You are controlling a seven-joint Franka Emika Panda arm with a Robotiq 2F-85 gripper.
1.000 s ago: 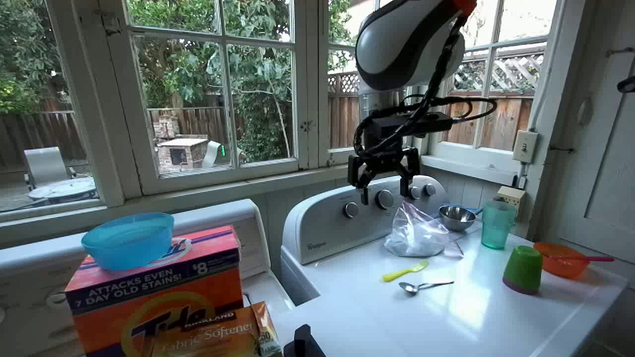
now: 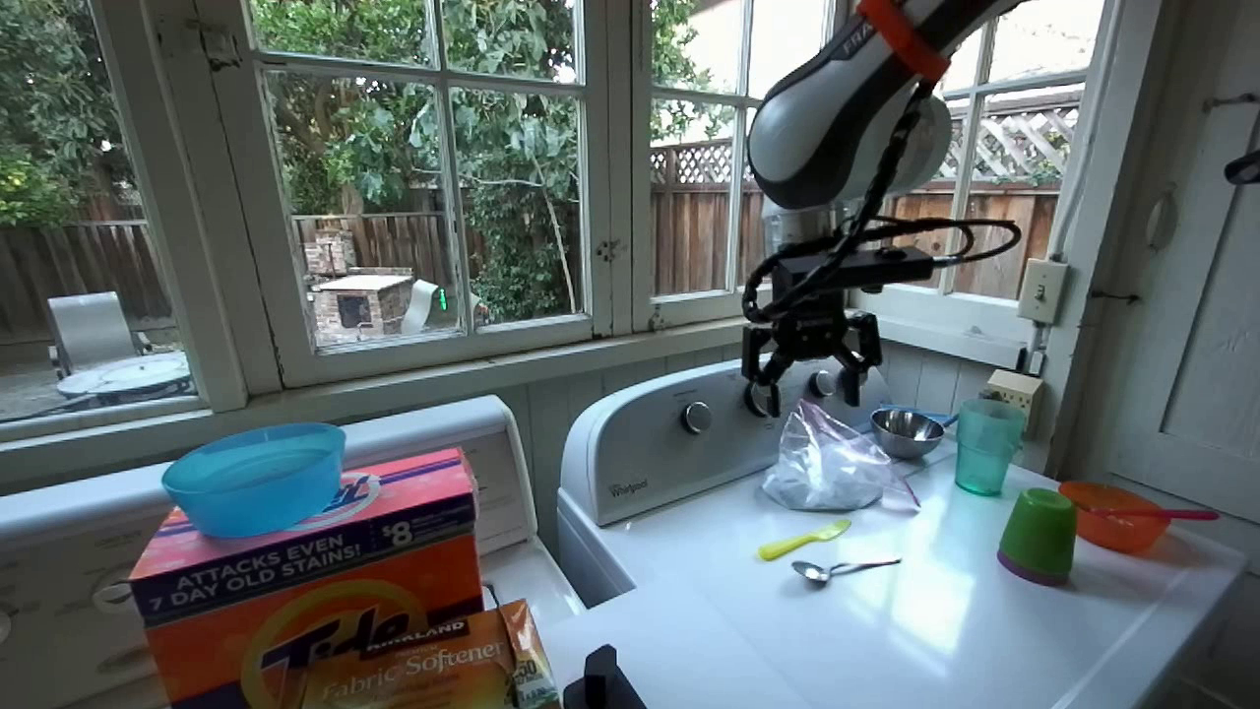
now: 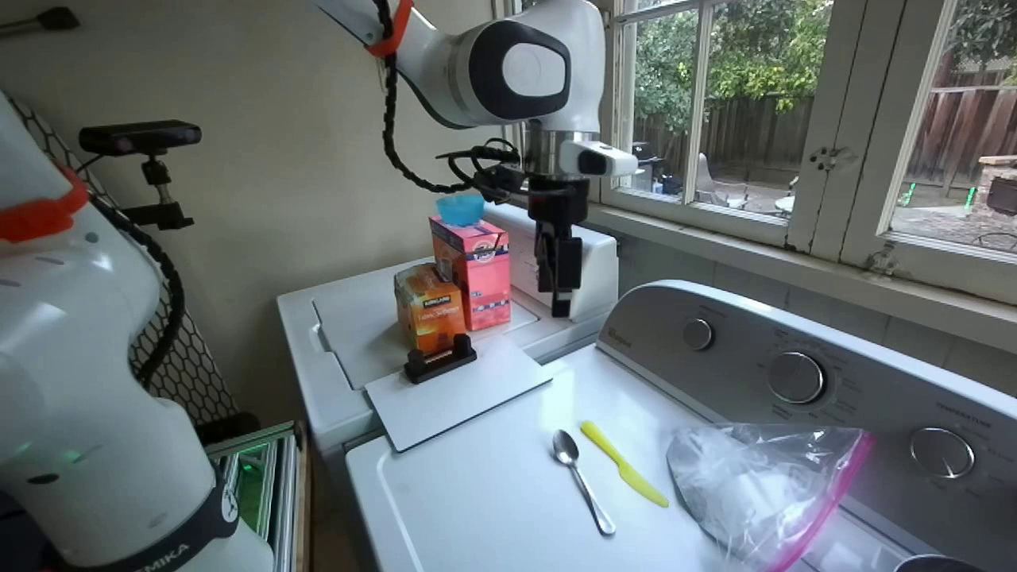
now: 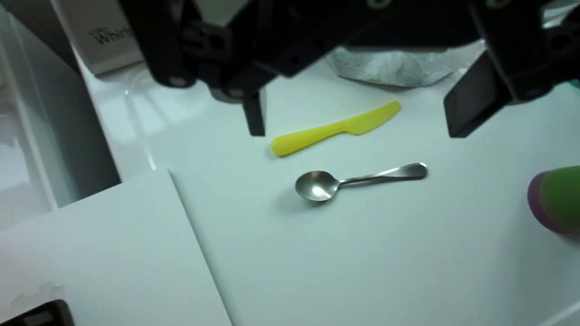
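My gripper (image 2: pixel 810 404) is open in the air above the white washer top, its fingers wide apart and nothing between them. In the wrist view a yellow knife (image 4: pixel 337 128) and a metal spoon (image 4: pixel 361 182) lie flat on the washer top, side by side without touching. Between them and the washer's control panel rests a clear zip bag (image 3: pixel 763 486) with a pink edge and whitish contents. A green cup (image 2: pixel 1039 534) with a purple rim stands upside down farther right in exterior view 1. The gripper touches none of these.
An orange bowl (image 2: pixel 1116 516) with a pink utensil, a teal cup (image 2: pixel 987 447) and a metal bowl (image 2: pixel 907 433) stand toward the right end. A Tide box (image 2: pixel 307 579) carries a blue bowl (image 2: pixel 254 479). The washer top's front is clear.
In exterior view 1 my arm and open gripper have shifted to the right and slightly lower. The objects on the washer have not moved.
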